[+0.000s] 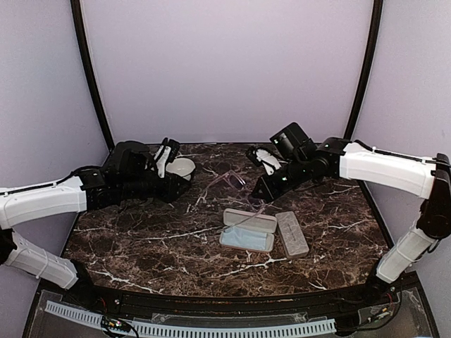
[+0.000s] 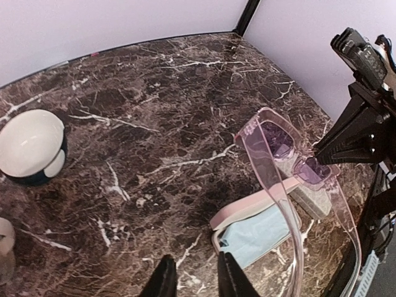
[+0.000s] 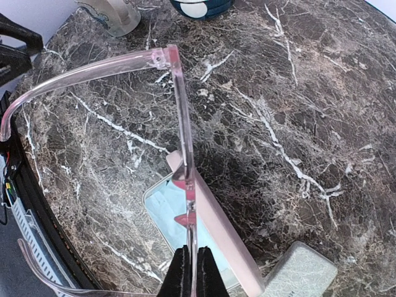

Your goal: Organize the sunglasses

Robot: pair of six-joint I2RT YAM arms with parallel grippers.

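Observation:
Pink clear-framed sunglasses (image 1: 236,179) with dark lenses hang in the air, temples spread, held by my right gripper, shut on their frame; the lenses face it in the left wrist view (image 2: 275,139). My left gripper points toward them from the left, its fingers apart and empty. Below the glasses an open pink case (image 1: 246,238) with a light blue cloth inside rests on the dark marble table (image 1: 148,253).
A grey box (image 1: 293,236) lies right of the case. White-and-dark bowl (image 2: 31,142) and a pale cup (image 3: 120,18) stand at the left back. The front left of the table is clear.

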